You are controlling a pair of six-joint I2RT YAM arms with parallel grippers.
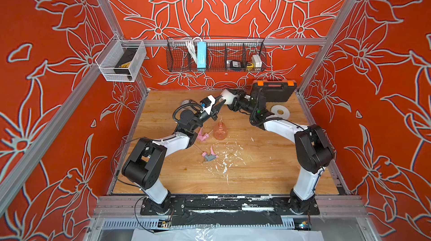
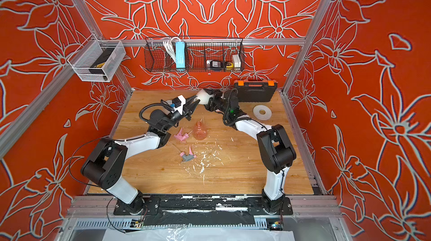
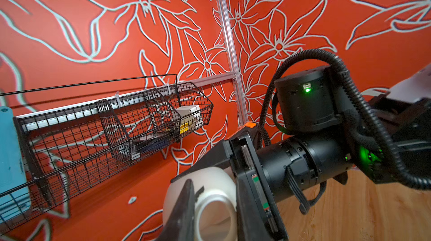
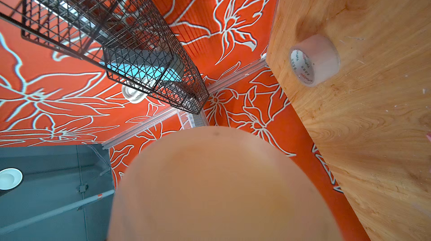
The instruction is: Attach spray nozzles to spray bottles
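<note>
A white bottle [image 1: 227, 97] is held up between the two grippers at the back middle. In the left wrist view its open neck [image 3: 215, 218] sits between the fingers of my left gripper [image 1: 220, 102]; whether they grip it is unclear. My right gripper [image 1: 232, 98] is around the bottle from the right; in the right wrist view the translucent body [image 4: 224, 187] fills the lower middle. A pink bottle [image 1: 220, 131] stands on the table below. A pink nozzle [image 1: 202, 135] and a grey-pink nozzle [image 1: 209, 156] lie left of it.
A black case [image 1: 273, 92] stands at the back right, near a white ring [image 1: 280, 111]. A tape roll [image 4: 314, 61] lies on the table. A wire basket [image 1: 217, 54] hangs on the back wall. White scraps litter the middle front table.
</note>
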